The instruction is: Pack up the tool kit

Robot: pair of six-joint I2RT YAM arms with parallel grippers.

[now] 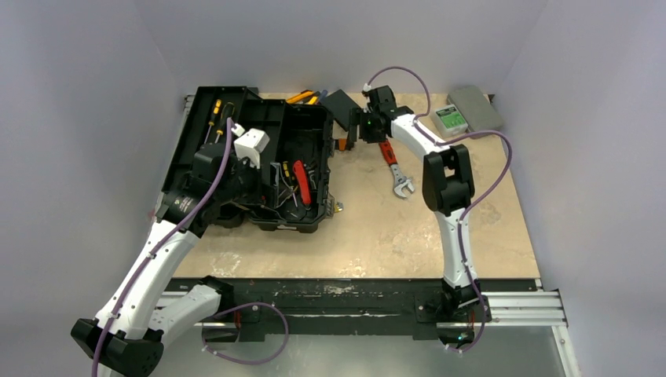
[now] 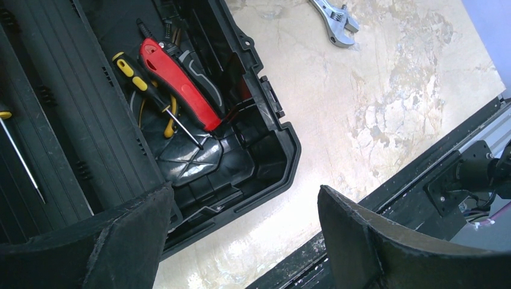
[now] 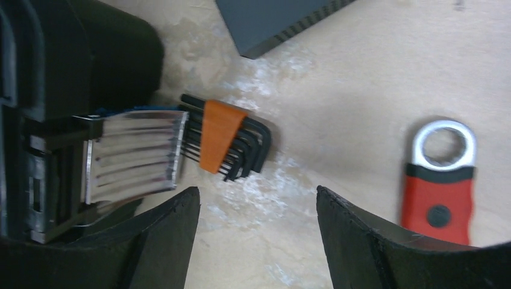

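The black toolbox (image 1: 259, 118) stands open at the left of the table. In its deep part lie a red utility knife (image 2: 175, 81), a yellow-black screwdriver (image 2: 144, 84) and other tools. Just outside its wall, a hex key set in an orange holder (image 3: 220, 135) rests on the table. Over the table near that set, my right gripper has its fingers apart and nothing between them. An adjustable wrench (image 1: 397, 173) with a red handle lies to the right. My left gripper is open and empty above the toolbox's near edge.
A dark flat box (image 1: 342, 108) lies behind the hex keys. At the back right are a clear case with green contents (image 1: 450, 119) and a grey case (image 1: 476, 108). Yellow-handled tools (image 1: 302, 96) lie behind the toolbox. The table's front middle is free.
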